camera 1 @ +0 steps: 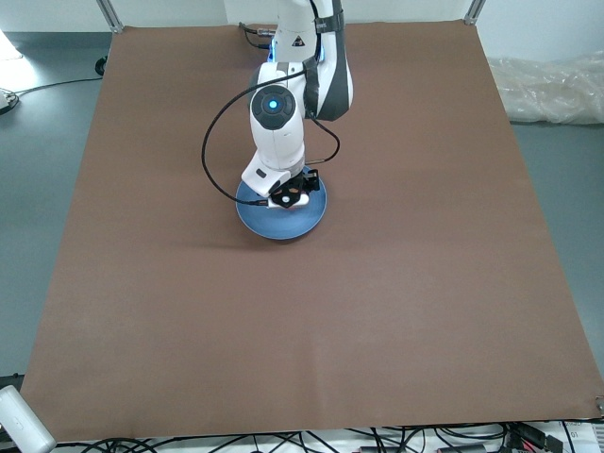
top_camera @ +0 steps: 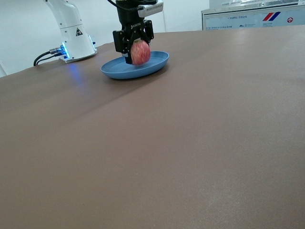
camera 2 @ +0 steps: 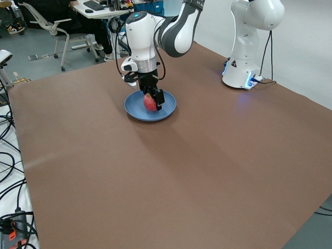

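Observation:
My black gripper (camera 2: 152, 101) is low over a blue plate (camera 2: 136, 111), its fingers around a red apple (top_camera: 140, 53). In the top view the apple sits between the black fingers, just over or on the plate; whether the fingers press on it I cannot tell. In the left view the gripper (camera 1: 293, 193) covers the apple, and the plate (camera 1: 260, 219) shows around it on the brown table (camera 1: 311, 330).
My own white base (camera 2: 239, 70) stands at the table's edge. Cables (camera 2: 13, 176) lie beyond one side. The rest of the tabletop is clear.

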